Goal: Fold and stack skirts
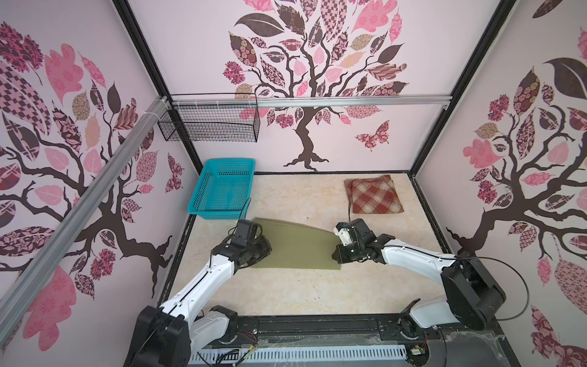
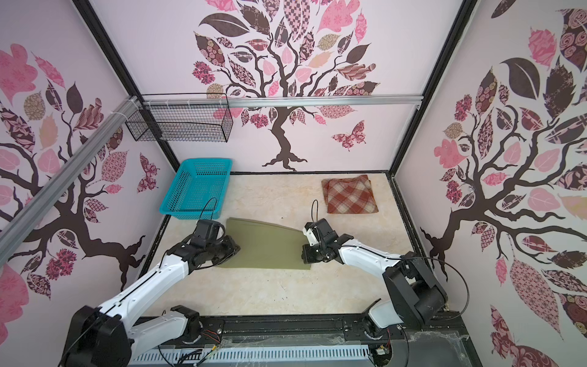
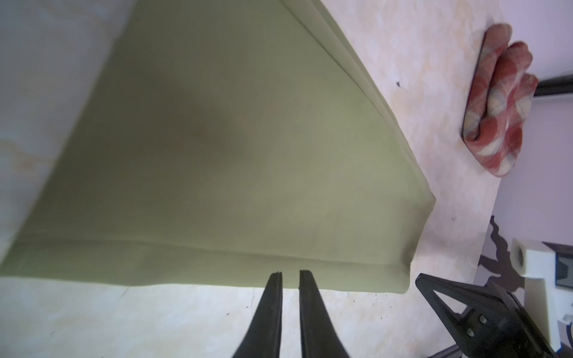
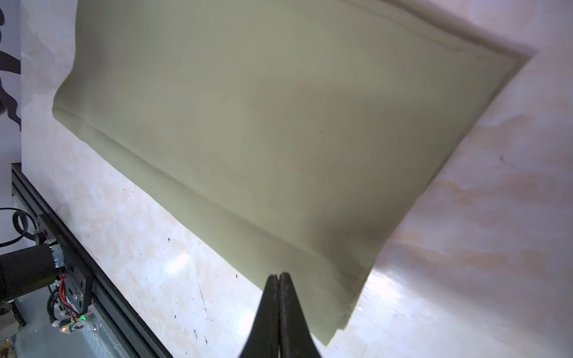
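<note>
An olive green skirt [image 1: 299, 247] lies flat as a rough rectangle in the middle of the table, its far edge slanting and showing layers. My left gripper is at its front edge near the left end; a narrow gap shows between the fingertips, and no cloth is clearly pinched there. Over the skirt's front right corner, my right gripper is shut, its tips together and nothing visible between them. A red plaid skirt [image 1: 374, 194] rests folded at the back right, apart from the green one.
A teal basket [image 1: 222, 213] stands at the back left, close behind the left arm. Above it a black wire basket [image 1: 214, 131] hangs from the rail. Bare table [image 1: 299, 290] shows in front of the green skirt and between it and the plaid one.
</note>
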